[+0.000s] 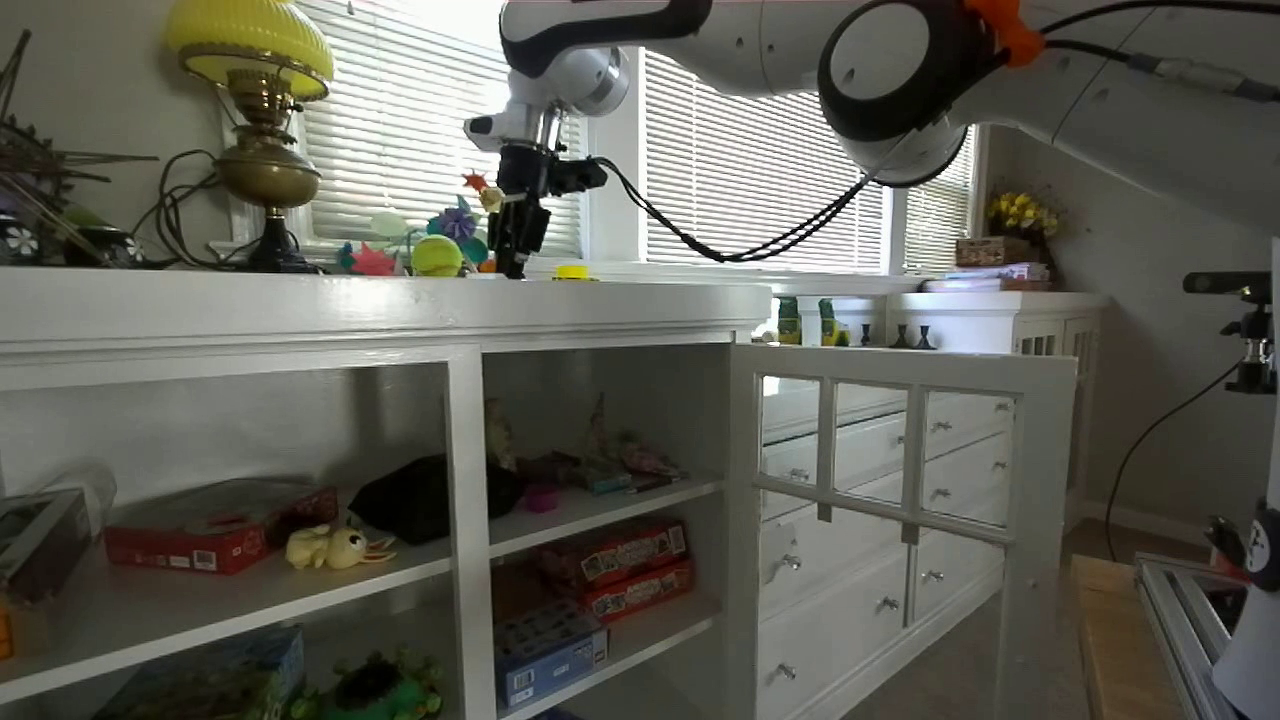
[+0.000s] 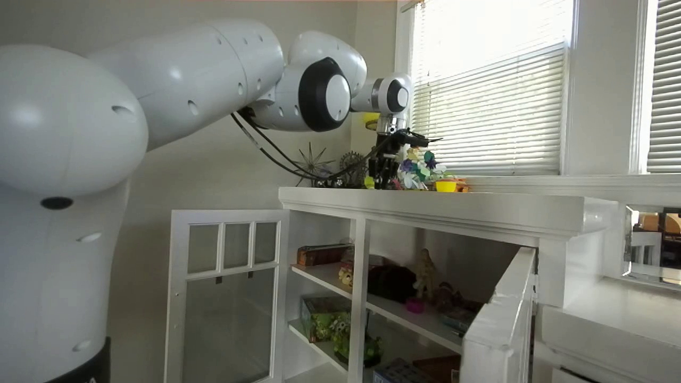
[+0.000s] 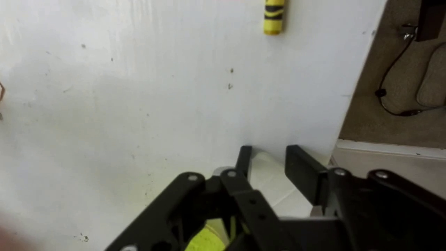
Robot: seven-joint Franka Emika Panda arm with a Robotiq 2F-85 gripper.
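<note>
My gripper is down at the cabinet top (image 3: 167,104), its black fingers pointing at the white surface. Between the fingers in the wrist view is a smooth white object (image 3: 271,182), and the fingers are closed on it; its lower part is hidden by the gripper, and what it is cannot be told. In exterior view 1 the gripper (image 1: 513,266) stands just right of a yellow-green ball (image 1: 437,256). Exterior view 2 shows the gripper (image 2: 381,182) left of the colourful paper-like flowers (image 2: 418,171).
A yellow crayon (image 3: 274,18) lies near the top of the wrist view. A small yellow cup (image 2: 445,185) stands right of the flowers. An oil lamp (image 1: 268,168) is farther left on the cabinet. Below, the cabinet door (image 1: 888,438) hangs open. Bare surface surrounds the crayon.
</note>
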